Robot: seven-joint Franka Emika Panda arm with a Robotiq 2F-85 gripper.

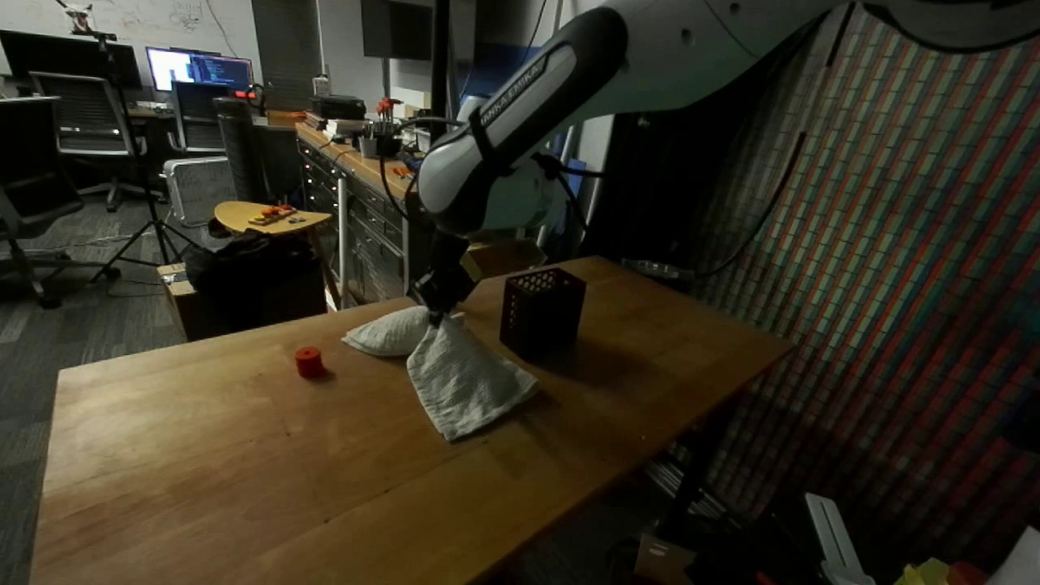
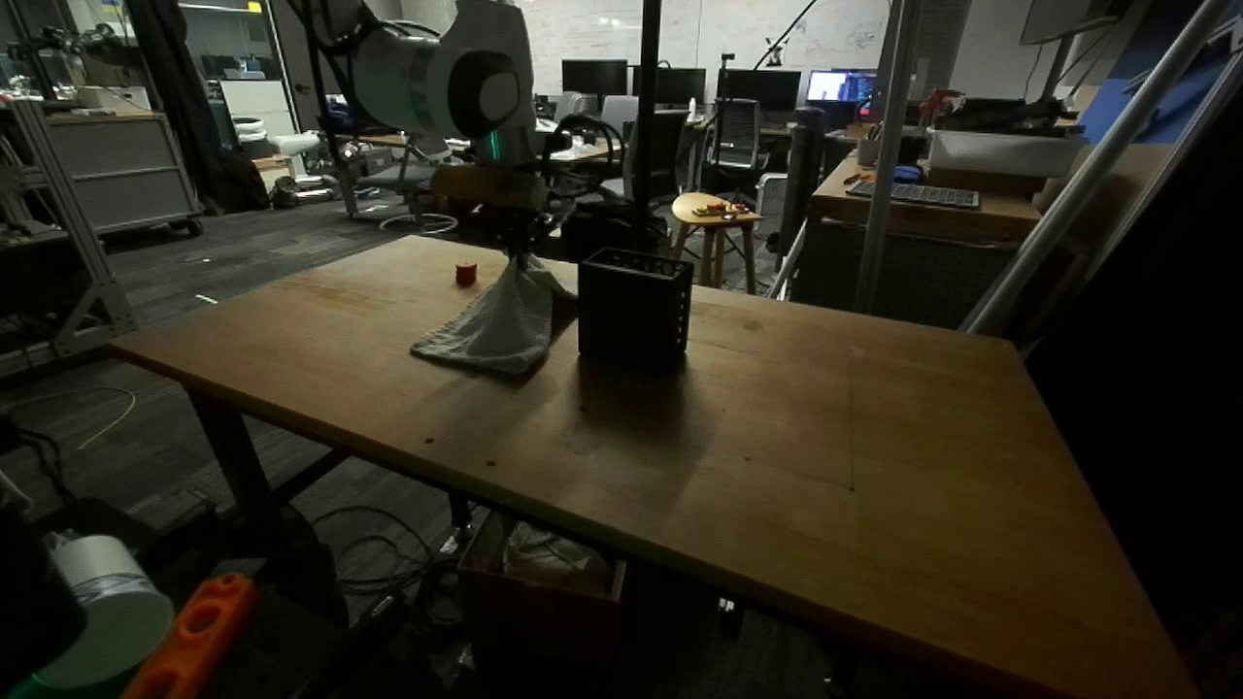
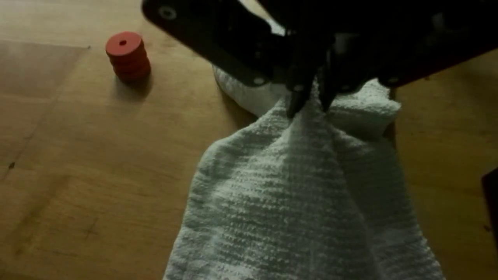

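Observation:
A white towel (image 1: 468, 385) is pinched near its middle by my gripper (image 1: 435, 317), which pulls it up into a peak while its outer parts drape down onto the wooden table. In the wrist view the ribbed towel (image 3: 298, 196) gathers in folds between the dark fingertips of my gripper. From the other side, exterior view 2 has the towel (image 2: 495, 320) hanging like a tent under the gripper (image 2: 520, 250). The part of the towel behind the fingers is partly hidden in the wrist view.
A red ridged cylinder (image 1: 309, 361) stands apart from the towel, to its left in exterior view 1. Close by on the right is a black perforated basket (image 1: 542, 312). The wooden table (image 1: 214, 468) is bare toward its front left.

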